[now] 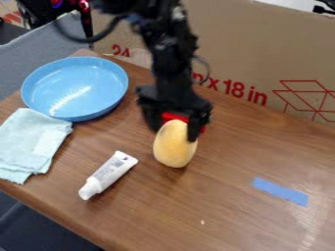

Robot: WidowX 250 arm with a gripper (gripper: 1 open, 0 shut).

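Observation:
My black gripper (174, 117) is raised over the middle of the wooden table, just above and behind a pale yellow oval object (175, 147), its fingers open. A red object (177, 117) lies behind the yellow one, largely hidden by the gripper. A white tube (108, 175) lies to the front left of the yellow object, clear of the fingers.
A blue plate (76, 85) is at the back left, a folded pale cloth (23, 145) at the left edge. A blue tape strip (280, 192) lies at the right, with free table around it. A cardboard wall (262, 59) closes the back.

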